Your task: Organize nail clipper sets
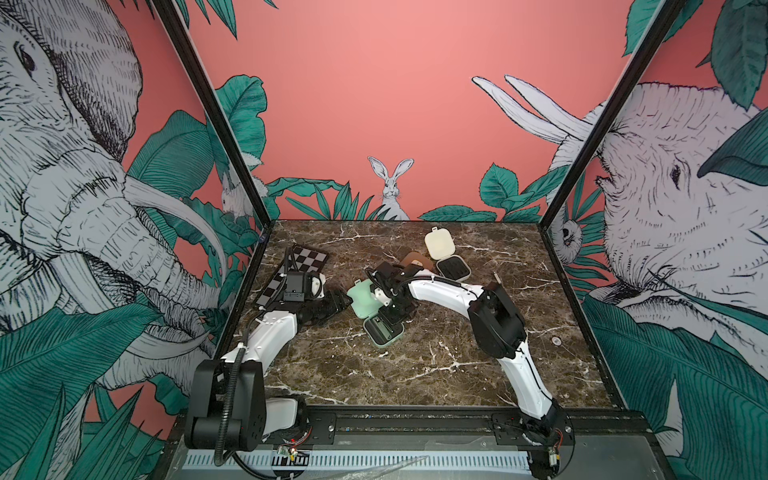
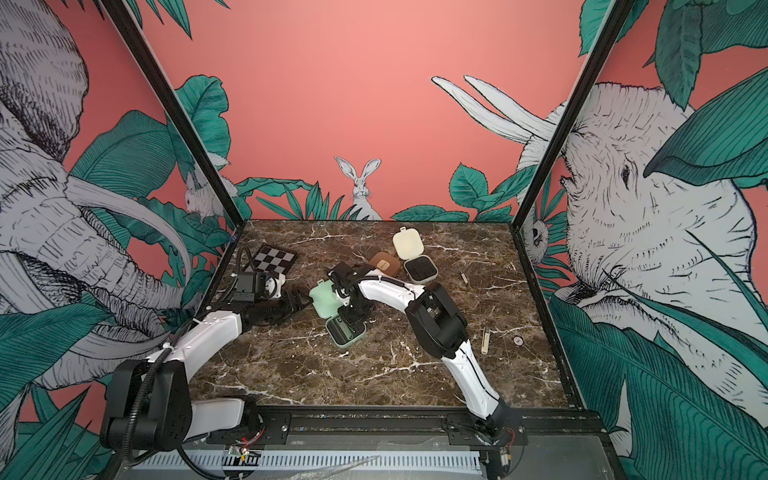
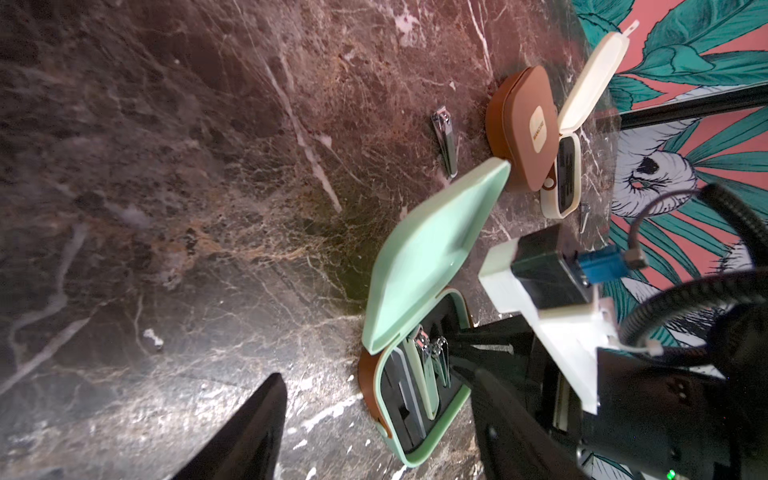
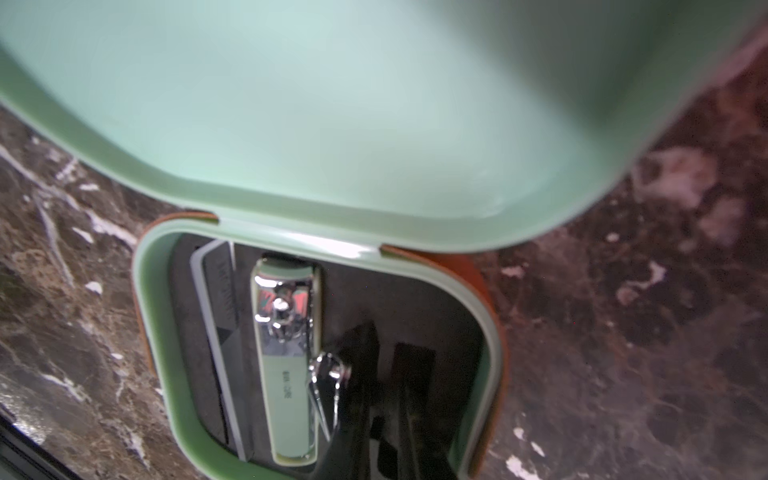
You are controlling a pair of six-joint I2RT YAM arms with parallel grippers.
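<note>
A mint green case point(image 1: 365, 299) lies open mid-table, its lid point(image 4: 336, 120) raised at the back. Its dark tray holds a green-and-silver nail clipper point(image 4: 288, 400), a flat grey tool point(image 4: 220, 320) and a small silver piece point(image 4: 329, 369) beside the clipper. My right gripper reaches into the tray's right half, its fingers slightly apart. Nothing clearly shows between them, though their lower parts are dark. At the left of the case, my left gripper is open and empty. Another silver clipper point(image 3: 445, 142) lies on the marble near the closed brown case point(image 3: 524, 128).
An open cream case point(image 2: 408, 242) with a dark tray stands at the back. To the right lie a pale slim item point(image 2: 485, 341), a small round one point(image 2: 518, 341) and a small piece point(image 2: 464, 278). A checkered board point(image 2: 274, 258) is back left. The front is clear.
</note>
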